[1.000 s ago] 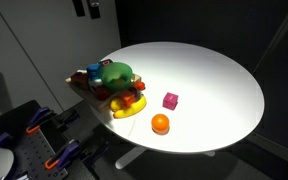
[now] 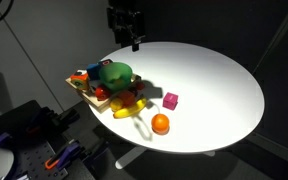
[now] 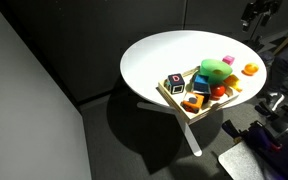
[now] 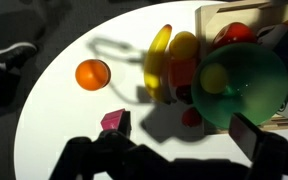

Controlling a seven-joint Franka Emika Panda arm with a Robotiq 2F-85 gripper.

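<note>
My gripper hangs well above the white table, empty, its fingers apart. In the wrist view its dark fingers stand wide of each other with bare table and shadow between them. A green bowl rests over the shallow wooden box, with a yellow round thing showing in it. Beside the box lie a yellow banana and an orange. A small magenta cube sits apart, close to the left finger in that view.
Around the bowl, the box holds a blue item, a dark block, an orange toy and red pieces. The right part of the table is clear.
My gripper has moved rightward and lower in exterior view 1, from above the box's far left side to beyond the bowl. The objects on the table stay put.
</note>
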